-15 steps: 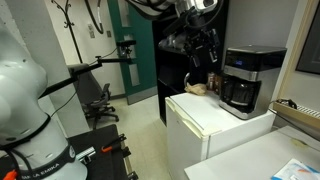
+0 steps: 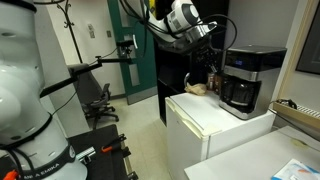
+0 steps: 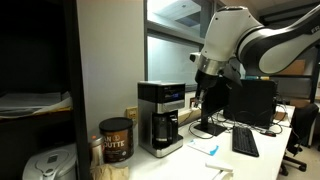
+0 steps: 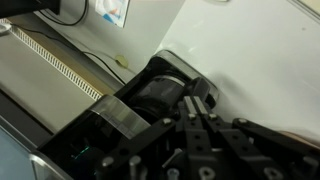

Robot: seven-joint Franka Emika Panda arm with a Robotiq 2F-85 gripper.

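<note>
A black and silver coffee maker (image 2: 252, 78) stands on the white counter, its glass carafe (image 3: 164, 128) in place under the top housing. Seen from above in the wrist view, the machine (image 4: 115, 115) and its dark carafe fill the lower left, just past my gripper. The fingers are together and I see nothing between them. Beside the machine, the white arm (image 2: 186, 22) reaches in from above; in the second exterior view the arm (image 3: 228, 38) hangs to the machine's right. Whether the fingertips touch the machine cannot be told.
A brown coffee can (image 3: 118, 140) stands beside the coffee maker, with a jar next to it. Small white items (image 3: 206, 146) lie on the counter's right part, near a keyboard (image 3: 244, 140). The white counter top (image 2: 205, 115) in front of the machine is mostly clear.
The arm has come lower and its wrist has turned, with more of the forearm now in view. The coffee maker and the counter items stay where they were.
</note>
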